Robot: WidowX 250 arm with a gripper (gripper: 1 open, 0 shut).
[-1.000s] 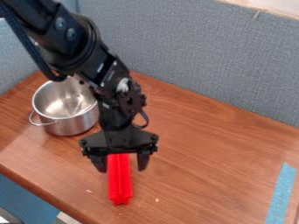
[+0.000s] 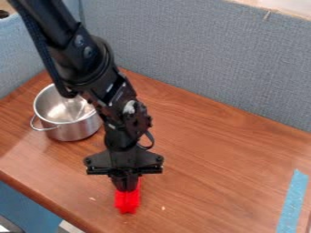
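The black gripper (image 2: 125,177) points down at a red elongated block (image 2: 127,201) on the wooden table, covering its upper part. Its fingers are close together over the block, but whether they grip it cannot be seen clearly. A steel pot (image 2: 65,123) with wire handles stands to the left, partly behind the arm.
A light blue strip (image 2: 293,203) lies at the right edge. Padded grey walls (image 2: 206,50) border the table at the back and left. The middle and right of the wooden table (image 2: 219,155) are clear.
The gripper has moved slightly down over the red block, and its fingers have drawn closer together. Less of the block shows now.
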